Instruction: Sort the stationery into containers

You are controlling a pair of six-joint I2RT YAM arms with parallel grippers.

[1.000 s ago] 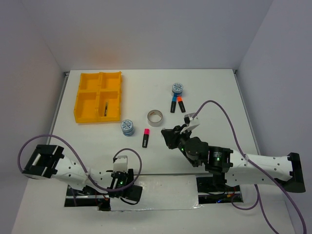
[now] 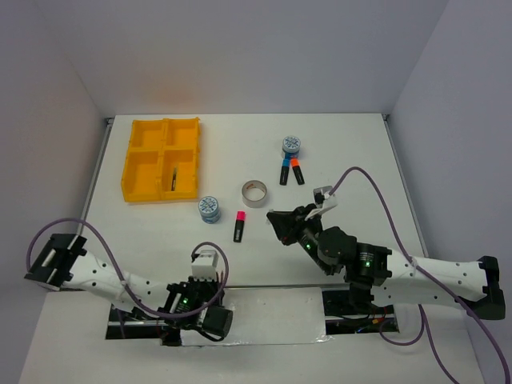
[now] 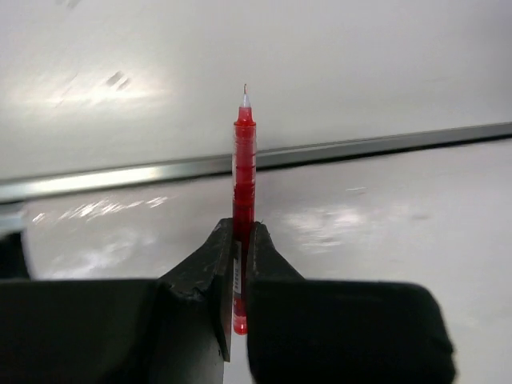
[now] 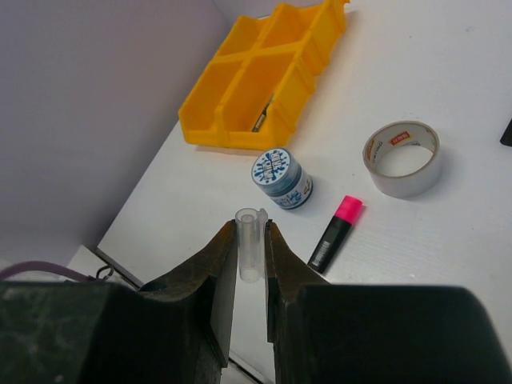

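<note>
In the left wrist view my left gripper is shut on an upright red pen (image 3: 244,176) with a metal tip, at the table's front edge. My right gripper is shut on a small clear cylinder (image 4: 250,244), perhaps a cap, above the middle right of the table. The yellow four-compartment organizer (image 2: 144,172) sits back left with a thin item in one compartment. A pink-capped marker (image 2: 238,226), a tape roll (image 2: 254,194) and a blue jar (image 2: 209,209) lie between it and the right gripper.
Another blue jar (image 2: 291,146) stands at the back, with a blue-capped marker (image 2: 285,171) and an orange-capped marker (image 2: 297,170) just in front of it. The table's right side and left front are clear. Walls border the back and sides.
The right arm has moved slightly to the right since a second ago. The objects on the table are unchanged.
</note>
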